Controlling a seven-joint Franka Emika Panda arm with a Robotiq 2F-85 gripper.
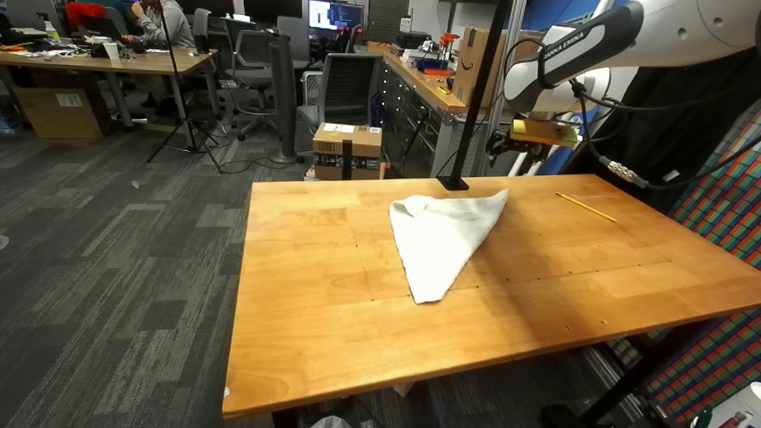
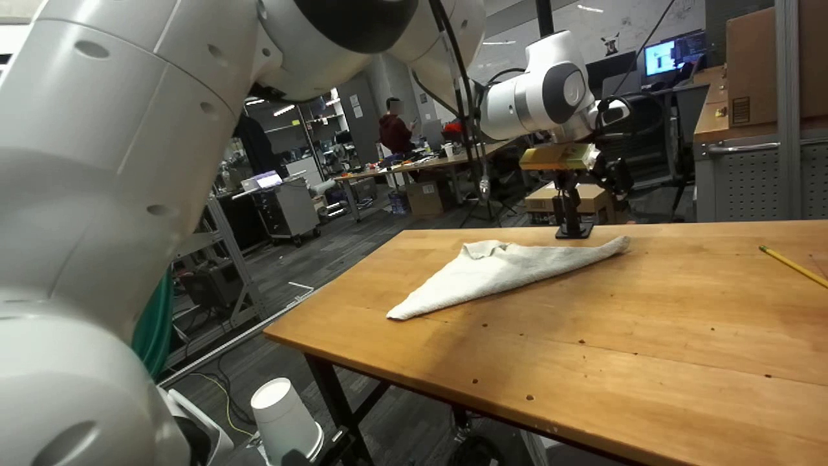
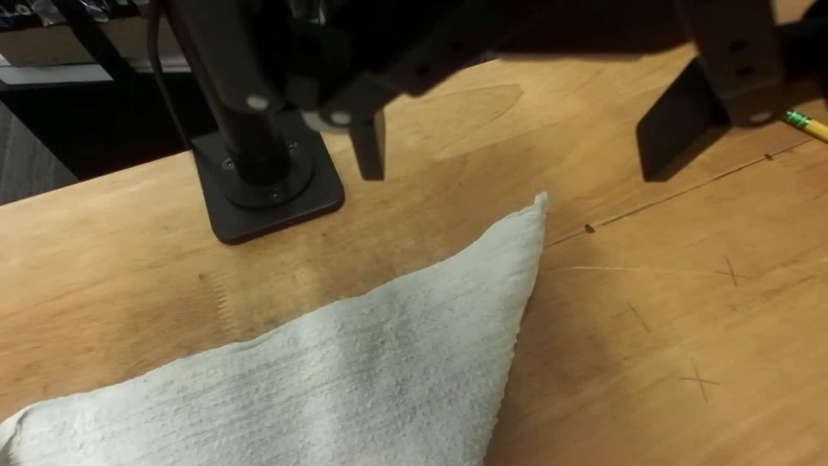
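A white cloth lies on the wooden table, folded to a rough triangle with one narrow tip toward the camera in exterior view 1. Its far edge curls over at one corner. In the wrist view the cloth fills the lower part, and its pointed corner rises toward the fingers. My gripper is open, its two dark fingers wide apart with only bare table showing between them. From exterior view 2 the gripper hangs above the table's far side, clear of the cloth.
A yellow pencil lies on the table to the right of the cloth. The black pole's base plate stands at the far edge, close to the cloth. The table's left and front areas are bare.
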